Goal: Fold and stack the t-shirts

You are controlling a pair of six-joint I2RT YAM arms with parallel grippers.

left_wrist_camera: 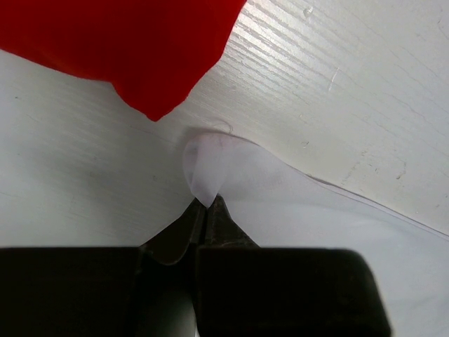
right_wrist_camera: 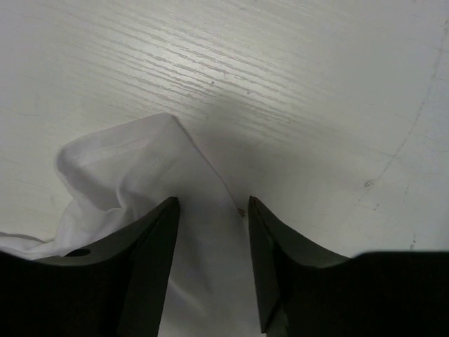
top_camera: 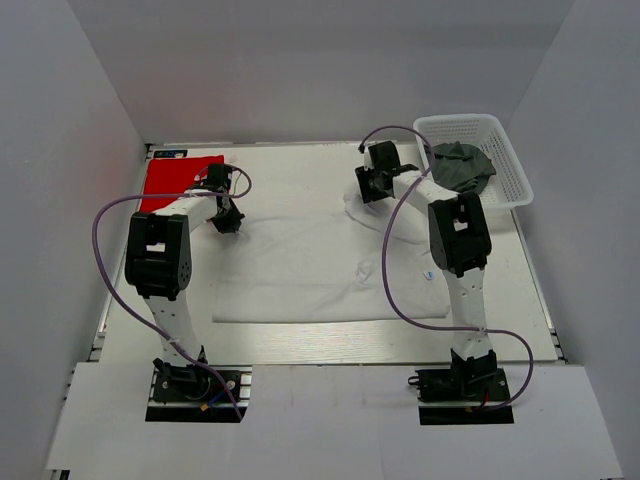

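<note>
A white t-shirt (top_camera: 300, 270) lies spread over the middle of the table, its upper right part bunched. My left gripper (top_camera: 228, 222) is shut on its upper left corner, which shows pinched in the left wrist view (left_wrist_camera: 209, 210). My right gripper (top_camera: 372, 190) is at the upper right corner; in the right wrist view its fingers stand apart over the white fabric (right_wrist_camera: 189, 168), close to the edge of the cloth.
A red folded cloth (top_camera: 170, 175) lies at the back left. A white basket (top_camera: 515, 180) with dark green cloth (top_camera: 460, 165) stands at the back right. The back middle of the table (top_camera: 290, 175) is clear.
</note>
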